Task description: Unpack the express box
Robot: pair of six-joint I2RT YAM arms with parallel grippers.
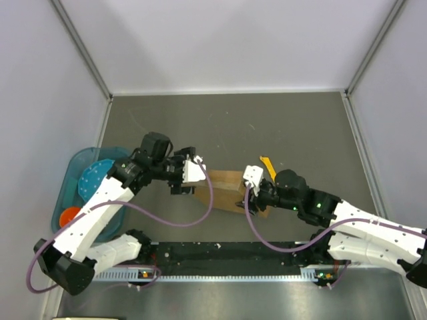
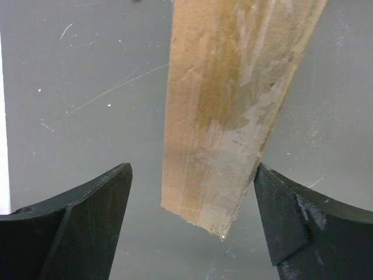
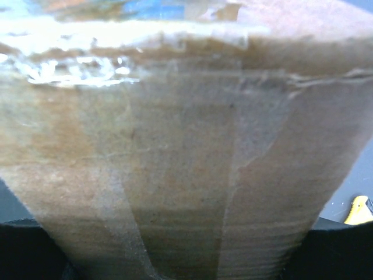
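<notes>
The cardboard express box [image 1: 227, 183] lies between the two arms near the table's front, with clear tape along its face. In the right wrist view the box [image 3: 175, 157] fills most of the picture, and my right gripper [image 1: 248, 199] is shut on its right end. At the box's left end is my left gripper [image 1: 190, 181], its fingers apart. In the left wrist view the taped end of the box [image 2: 213, 146] reaches between the left fingers, close to the right-hand one, with a gap on the other side. The box's contents are hidden.
A yellow-handled tool [image 1: 268, 167], perhaps a cutter, lies behind the right gripper. A teal basket [image 1: 67, 193] at the left holds a blue dotted item [image 1: 93, 177] and an orange one [image 1: 69, 216]. The back of the table is clear.
</notes>
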